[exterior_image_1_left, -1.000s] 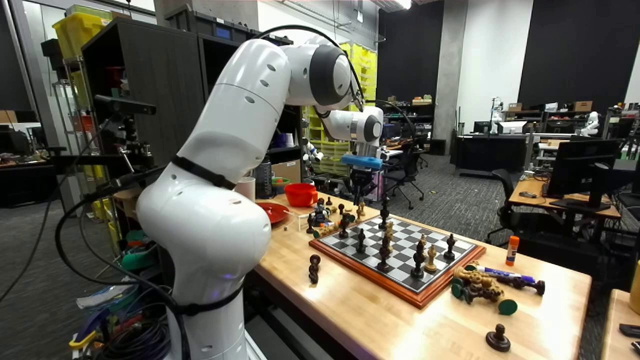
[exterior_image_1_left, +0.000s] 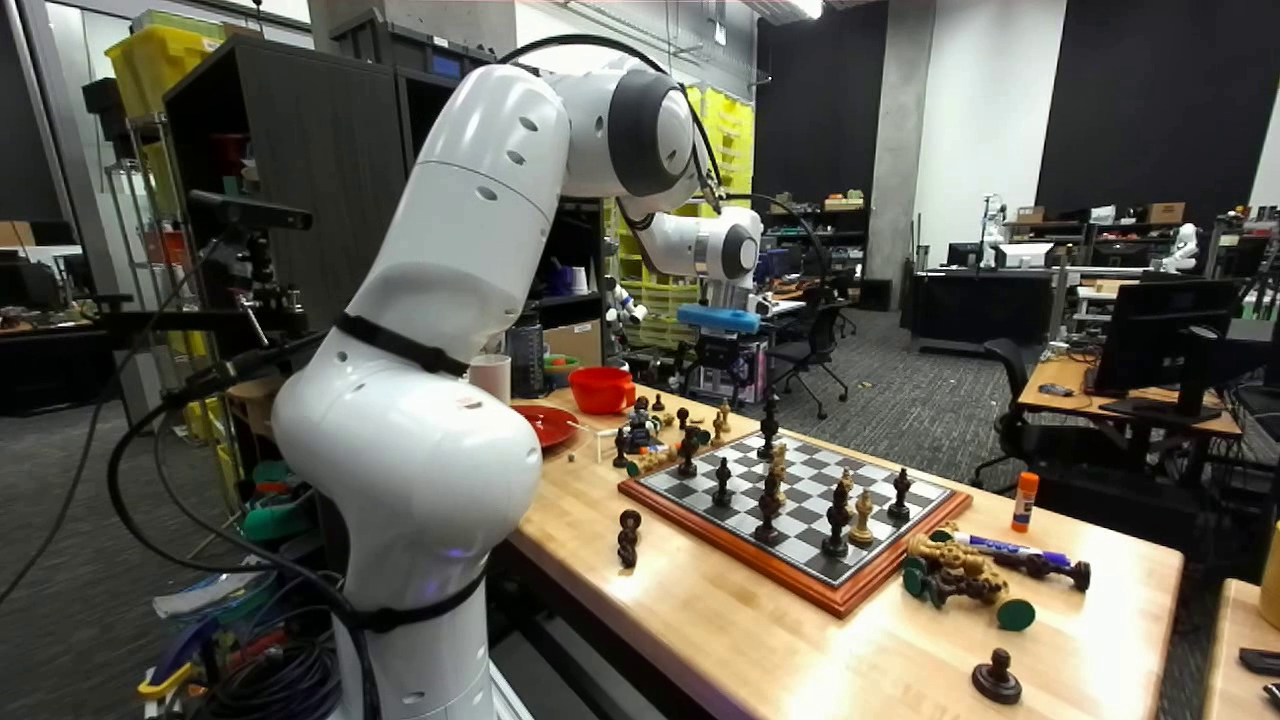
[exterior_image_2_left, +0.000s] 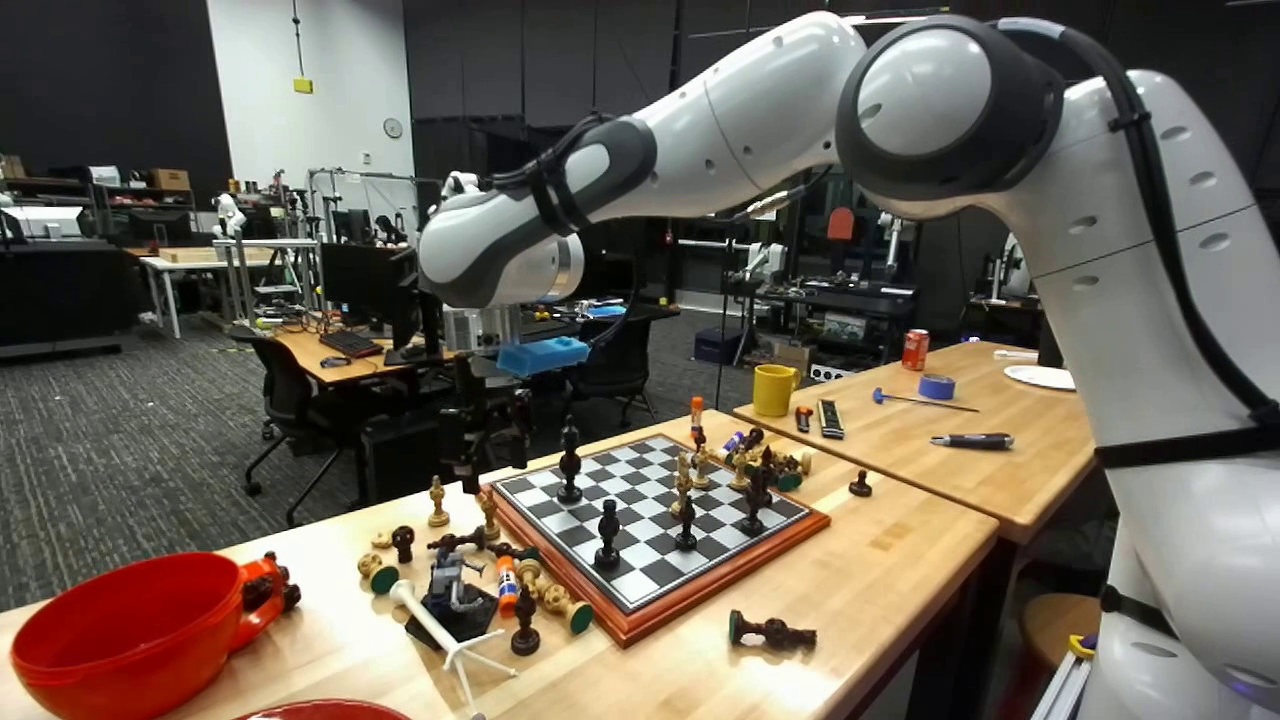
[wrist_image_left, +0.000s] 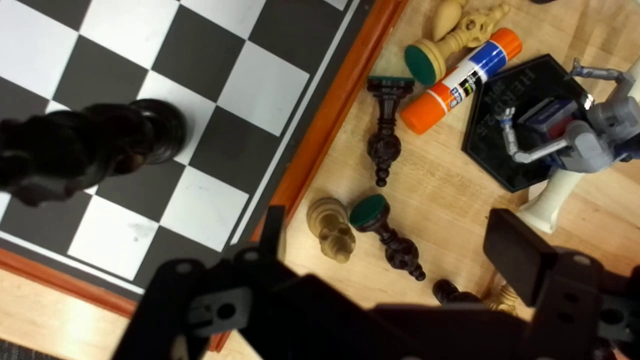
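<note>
My gripper (exterior_image_2_left: 486, 446) hangs open above the table by the corner of the chessboard (wrist_image_left: 312, 141), nothing between its fingers. In the wrist view, a light chess piece (wrist_image_left: 331, 231) and a dark piece (wrist_image_left: 399, 247) lying on its side appear below the gap. A second dark piece (wrist_image_left: 384, 138) lies farther up, beside an orange glue stick (wrist_image_left: 423, 111). On the board stands a tall dark piece (wrist_image_left: 114, 135), also seen in exterior view 2 (exterior_image_2_left: 570, 462). More dark and light pieces stand across the board. The wrist view's lower edge is largely covered by the gripper.
A small robot figurine (exterior_image_2_left: 450, 588) stands among loose pieces beside the board. A red bowl (exterior_image_2_left: 132, 630) is near the table end, and more pieces (exterior_image_1_left: 960, 570) lie in a heap past the opposite side. The front table strip is mostly clear, apart from a lying dark piece (exterior_image_2_left: 774, 630).
The arm has lifted, and its upper links have shifted slightly back in exterior view 1. The gripper hangs a little higher. The chess pieces there look unmoved.
</note>
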